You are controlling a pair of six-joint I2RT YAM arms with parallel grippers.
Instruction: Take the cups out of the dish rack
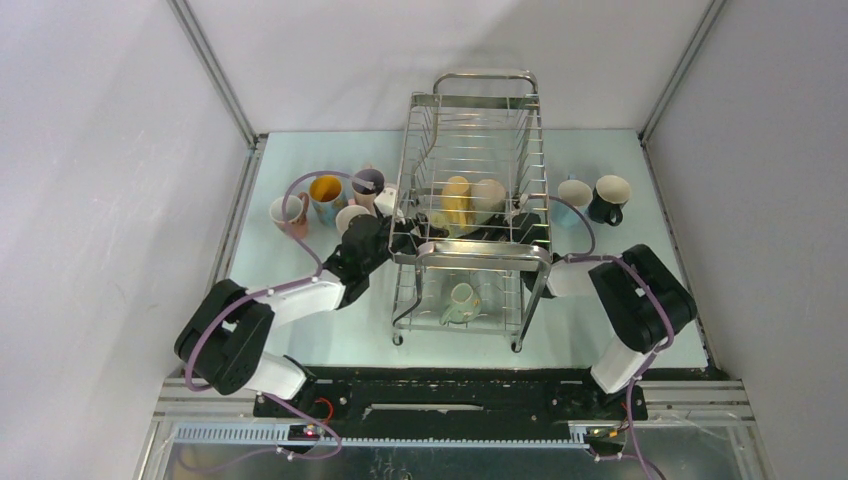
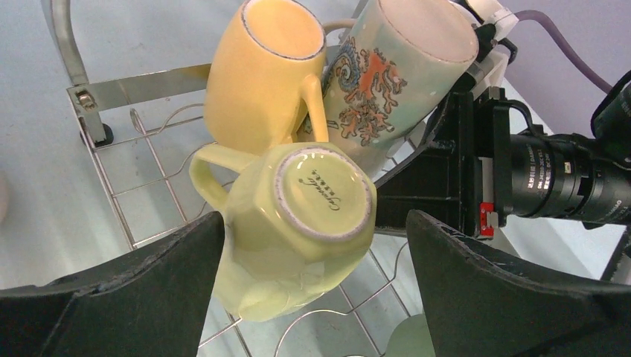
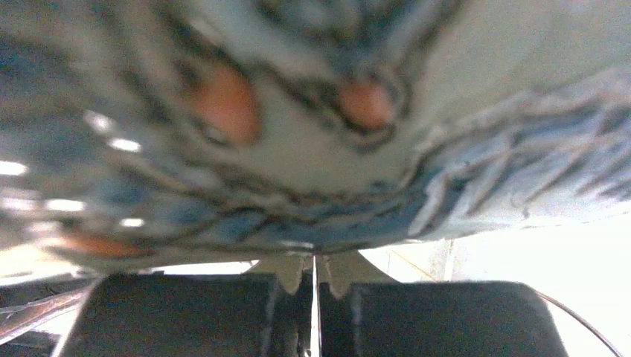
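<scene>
In the left wrist view, an upturned lime cup lies tilted between the parted fingers of my left gripper. Behind it in the dish rack are an upturned yellow cup and a pale cup with an octopus pattern. My right gripper is shut with nothing between its fingers; the pale cup's blue-patterned side fills the view just above them. Seen from the left wrist, the right fingers reach in beside the lime and pale cups. A pale green cup sits lower in the rack.
Several cups stand left of the rack, among them an orange-lined cup. To the right are a light blue cup and a black cup. Rack wires and rails close in both grippers. Bare table lies at front left.
</scene>
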